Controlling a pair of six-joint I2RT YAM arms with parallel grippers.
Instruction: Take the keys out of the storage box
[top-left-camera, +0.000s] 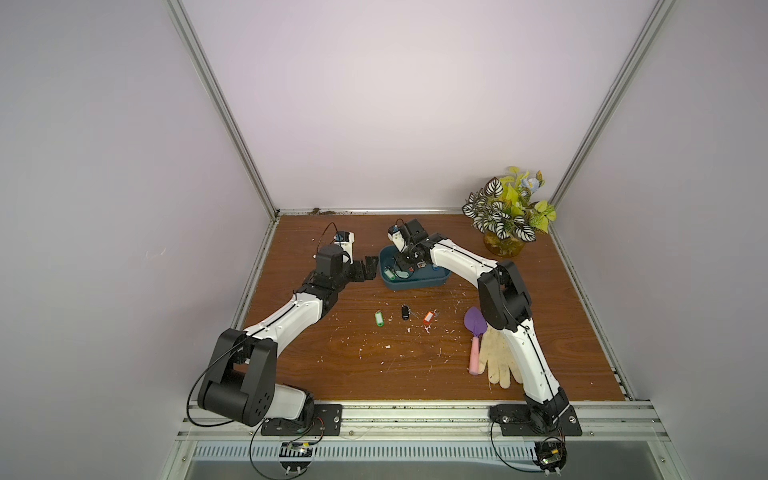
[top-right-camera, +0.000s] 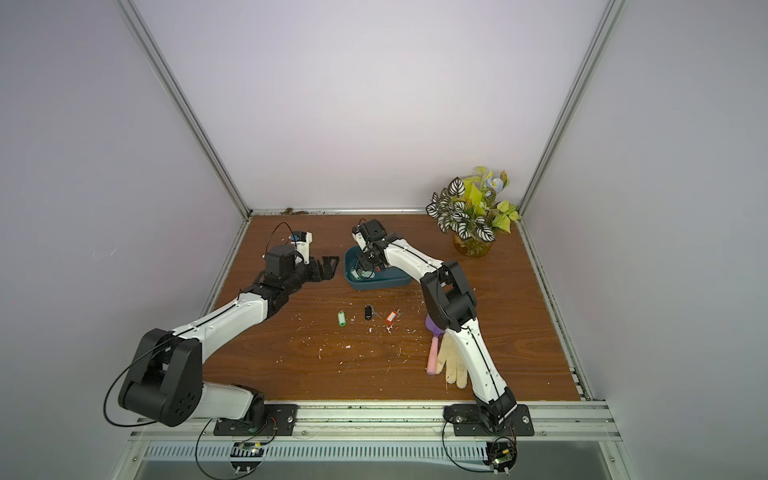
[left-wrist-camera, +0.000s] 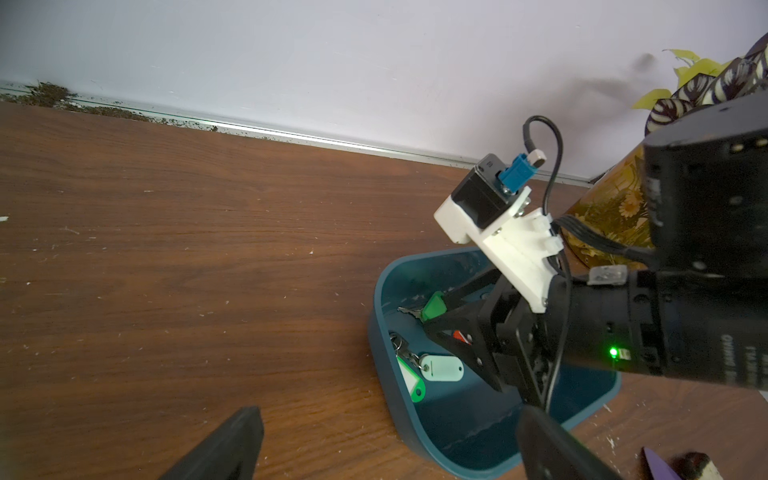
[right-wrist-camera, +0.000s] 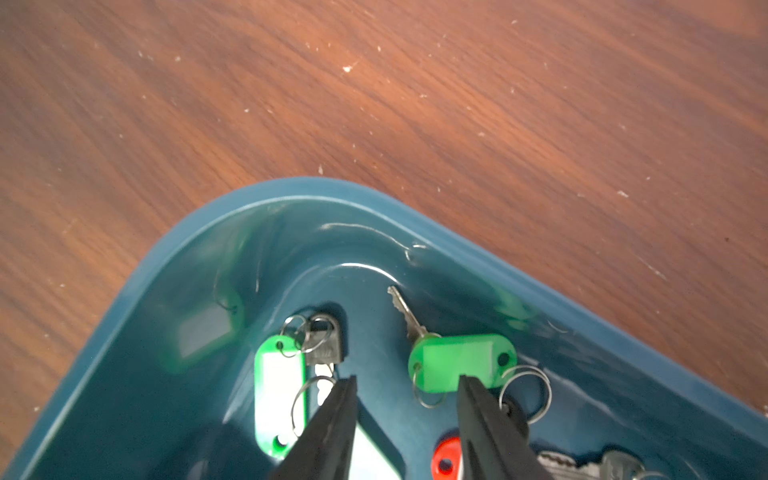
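A teal storage box (left-wrist-camera: 386, 360) stands at the middle back of the table with several tagged keys in it. In the right wrist view a green-tagged key (right-wrist-camera: 468, 362) lies by the box wall, a white-and-green tag (right-wrist-camera: 280, 394) sits to its left, and a red tag (right-wrist-camera: 448, 458) shows lower down. My right gripper reaches into the box, open, the green-tagged key just ahead of its fingertips and nothing clearly held. Left of the box, my left gripper hangs open and empty over the table.
In front of the box lie a green tag (top-left-camera: 379, 318), a black key fob (top-left-camera: 405, 313) and an orange tag (top-left-camera: 429, 317). A purple trowel (top-left-camera: 475, 321) and a glove (top-left-camera: 499, 360) are at right front. A potted plant (top-left-camera: 502, 243) fills the back right corner.
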